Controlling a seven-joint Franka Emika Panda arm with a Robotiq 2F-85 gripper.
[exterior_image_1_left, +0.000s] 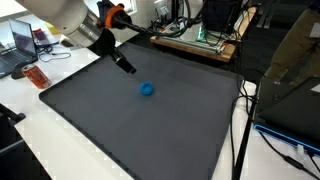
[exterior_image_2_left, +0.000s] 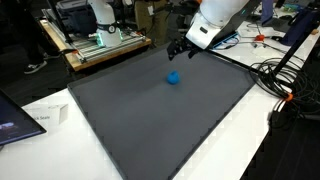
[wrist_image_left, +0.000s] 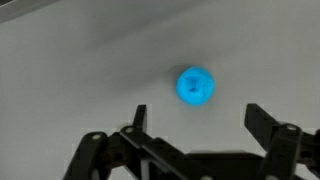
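Observation:
A small round blue object (exterior_image_1_left: 147, 89) lies on the dark grey table surface, and it looks like a disc with a marked centre. Seen from the wrist, the blue object (wrist_image_left: 195, 86) is just beyond the fingertips, slightly right of the middle. My gripper is open, its two black fingers (wrist_image_left: 262, 124) wide apart with nothing between them. In exterior view 1 the gripper is above the table, up and left of the object. Exterior view 2 shows the blue object (exterior_image_2_left: 172, 77) below the white arm (exterior_image_2_left: 215, 22), clear of the fingers.
An orange can (exterior_image_1_left: 36, 76) and a laptop (exterior_image_1_left: 30, 40) stand at the left, off the grey surface. Black cables (exterior_image_2_left: 275, 75) run along one table edge. Most of the grey surface (exterior_image_1_left: 150, 130) is bare around the object.

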